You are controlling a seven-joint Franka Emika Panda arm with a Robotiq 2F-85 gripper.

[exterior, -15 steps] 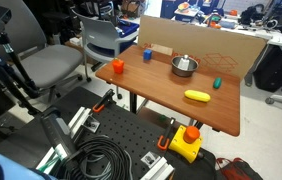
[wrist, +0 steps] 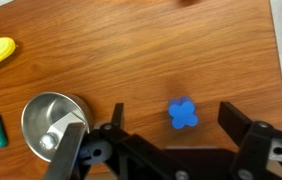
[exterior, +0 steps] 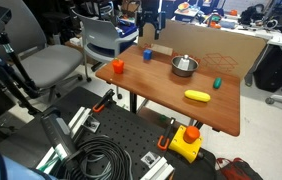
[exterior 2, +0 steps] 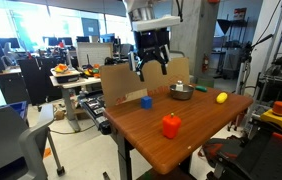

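My gripper point(exterior 2: 154, 72) hangs above the table's far part in exterior view 2, its fingers spread apart with nothing between them. In the wrist view a small blue object point(wrist: 183, 112) lies below on the wood, inside the wide gap between the dark fingers, nearer the right one. The same blue object point(exterior: 148, 54) sits near the table's back left in exterior view 1. A metal pot point(wrist: 53, 122) with something pale inside stands to the left in the wrist view, partly behind a finger.
On the wooden table point(exterior: 171, 90) also lie a red-orange object point(exterior: 118, 66), a yellow elongated object point(exterior: 197, 96) and a green one point(exterior: 218, 82). A cardboard panel point(exterior: 211, 50) stands along the back edge. Bare wood separates these things.
The gripper has come down into exterior view 1 at the top, above the blue object's side of the table. Objects on the table look unmoved.
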